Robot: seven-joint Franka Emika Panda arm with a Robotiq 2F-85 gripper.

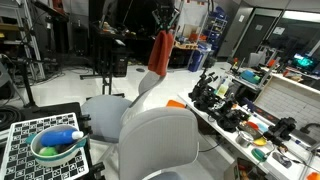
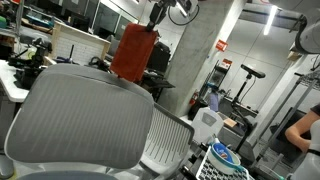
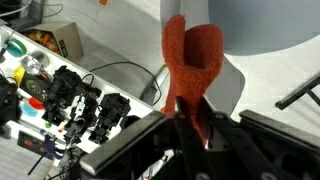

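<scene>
A red-orange cloth point(image 1: 160, 53) hangs down from my gripper point(image 1: 166, 31), which is shut on its upper end. In exterior view 2 the cloth point(image 2: 133, 54) hangs behind the near grey chair back point(image 2: 75, 115), its lower part close to a second, slatted chair point(image 2: 168, 140). From the wrist view, the cloth point(image 3: 192, 60) runs away from between the fingers toward the floor, and a grey chair point(image 3: 265, 25) lies below it. Whether the cloth's lower end touches a chair is hard to tell.
A white table point(image 1: 285, 165) full of dark tools and parts stands to the right. At left, a bowl point(image 1: 58, 145) with a blue item rests on a black-and-white grid rack point(image 1: 20, 160). Grey chairs fill the middle.
</scene>
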